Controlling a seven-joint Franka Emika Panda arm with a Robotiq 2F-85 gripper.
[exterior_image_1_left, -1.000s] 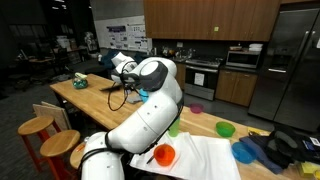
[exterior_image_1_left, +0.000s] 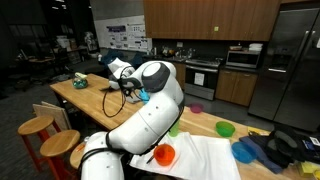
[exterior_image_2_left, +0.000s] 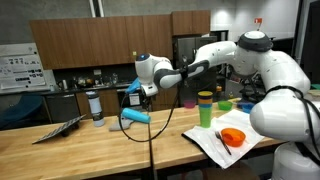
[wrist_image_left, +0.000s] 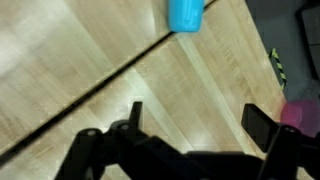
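My gripper is open above the wooden table, with bare wood showing between its separated fingers. In the wrist view, a blue object (wrist_image_left: 185, 14) lies beyond the fingertips, cut off by the top edge. A long blue object (exterior_image_2_left: 136, 116) rests on a grey cloth-like item (exterior_image_2_left: 122, 126) in exterior view 2. Blue also shows beside the arm (exterior_image_1_left: 143, 95) in exterior view 1. A pink item (wrist_image_left: 300, 116) sits to the right in the wrist view, apart from the fingers.
A white sheet (exterior_image_1_left: 205, 155) bears an orange bowl (exterior_image_1_left: 164, 155). Nearby are a green bowl (exterior_image_1_left: 225, 129), a blue bowl (exterior_image_1_left: 243, 152) and stacked coloured cups (exterior_image_2_left: 205, 108). A dark cable (wrist_image_left: 90, 94) or seam crosses the wood. The table's left part (exterior_image_2_left: 60, 155) is largely clear.
The arm's upper section and wrist have shifted slightly in exterior view 1. The table objects look unmoved.
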